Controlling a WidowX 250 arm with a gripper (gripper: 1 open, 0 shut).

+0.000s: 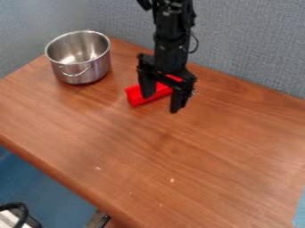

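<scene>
My black gripper (162, 89) hangs over a red block (141, 96) lying on the wooden table (143, 169), its two fingers standing apart on either side of the block. Whether the fingers touch the block is hard to tell; part of it is hidden behind the gripper. A steel pot (78, 57) stands to the left of the block at the back left of the table.
The front and right of the table are clear. Grey padded walls close off the back. A blue floor shows past the left edge, with dark equipment and a cable at the lower left.
</scene>
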